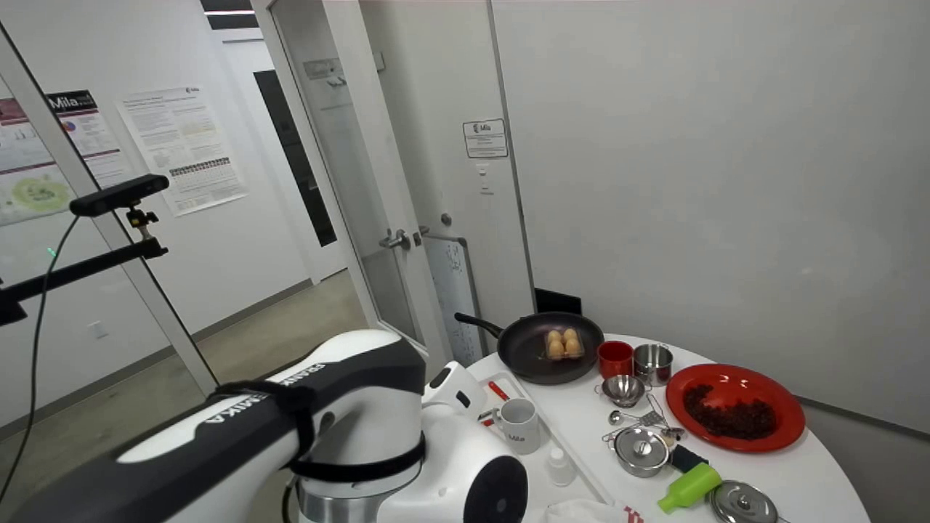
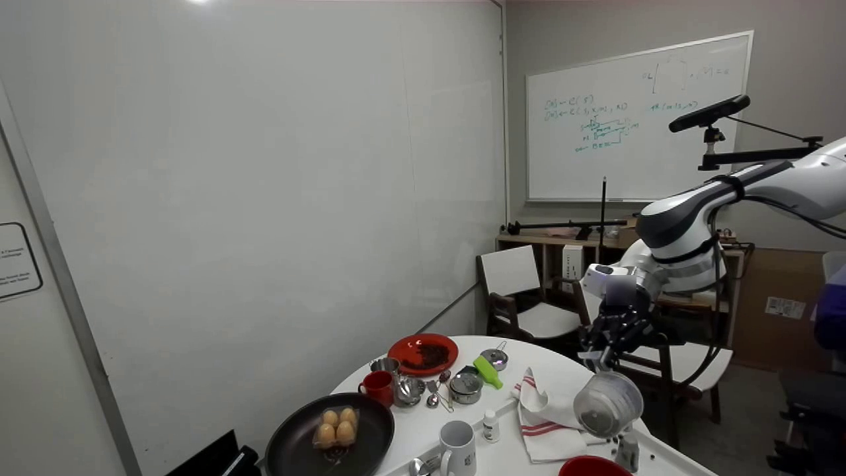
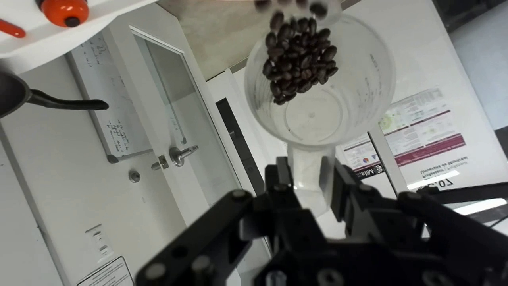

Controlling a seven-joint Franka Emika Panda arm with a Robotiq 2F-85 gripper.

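Note:
A clear plastic cup (image 3: 355,90) is tilted well over, its handle pinched between the fingers of my gripper. Dark coffee beans (image 3: 300,59) are heaped along one side inside it, and a few blurred beans show beyond the rim. In exterior view 2 the cup (image 2: 608,404) hangs from my gripper (image 2: 601,358) above the table's near right part. Below it, the top of a red container (image 2: 591,467) shows at the bottom edge, and small dark specks dot the tray beside it. Exterior view 1 hides the gripper behind the arm.
A white mug (image 2: 457,445), a small white bottle (image 2: 491,427) and a striped towel (image 2: 547,428) lie left of the cup. Farther off are a black pan (image 2: 293,444) with eggs, a red plate (image 2: 404,353) and small metal cookware.

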